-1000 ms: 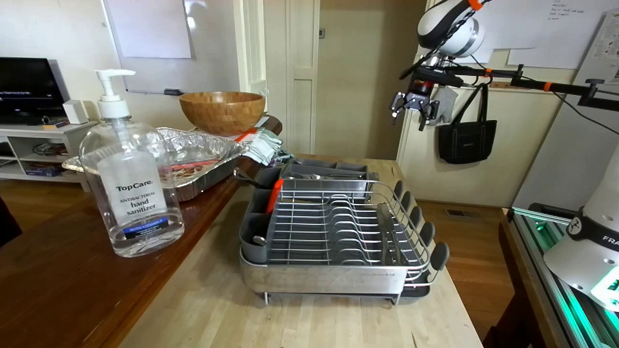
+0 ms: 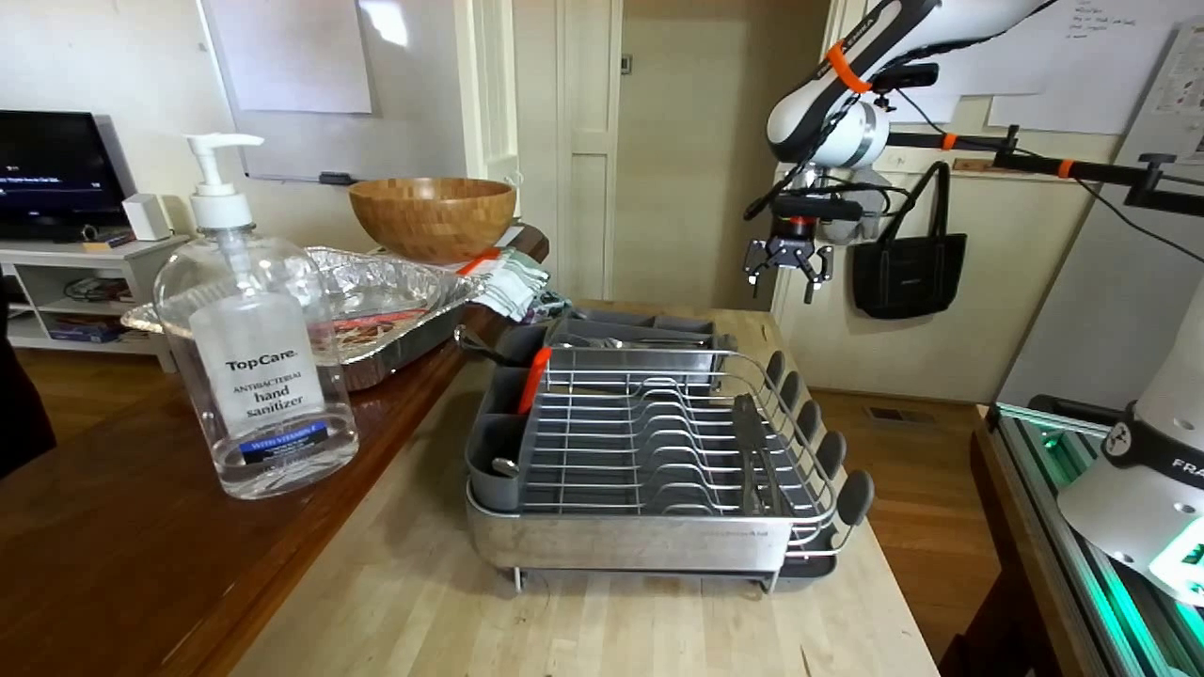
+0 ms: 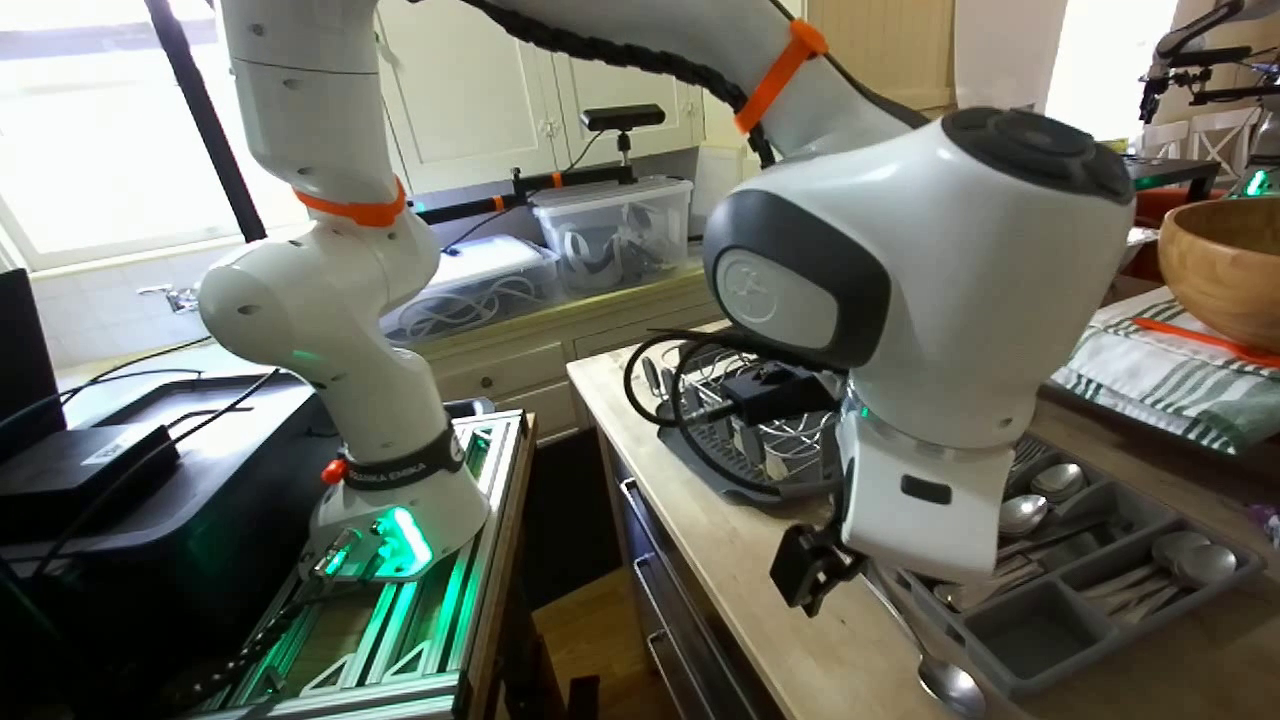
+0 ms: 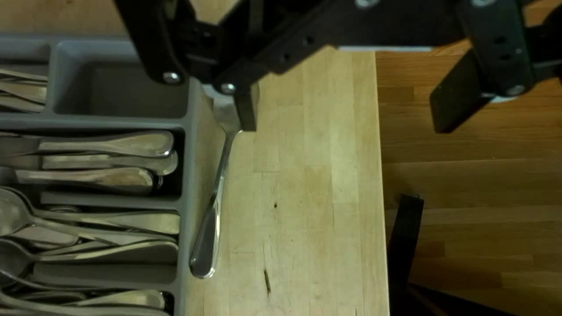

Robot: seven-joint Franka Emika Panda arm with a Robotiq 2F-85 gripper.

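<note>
My gripper [image 2: 786, 276] hangs in the air beyond the dish rack, its fingers wide apart with nothing between them. In the wrist view one dark finger [image 4: 246, 109] overlaps the head of a lone spoon [image 4: 214, 208], while the other finger [image 4: 457, 95] shows over the floor past the counter's edge. That spoon lies on the bare wood alongside a grey cutlery tray [image 4: 187, 158]. Knives [image 4: 108, 143] and several spoons [image 4: 121, 237] fill some of the tray's compartments, and one compartment [image 4: 126, 89] is empty. Part of the spoon's head is hidden behind the finger.
A metal dish rack [image 2: 632, 542] with cutlery in it occupies the counter [image 2: 418, 587]. To its left stand a hand sanitizer bottle [image 2: 271, 372], a foil pan [image 2: 389, 338] and a wooden bowl [image 2: 435, 220]. Bare wood [image 4: 316, 221] lies between the spoon and the counter edge.
In exterior view 1 my gripper has come lower and slightly to the left, with the arm's wrist following. The dish rack and the things around it stay put.
</note>
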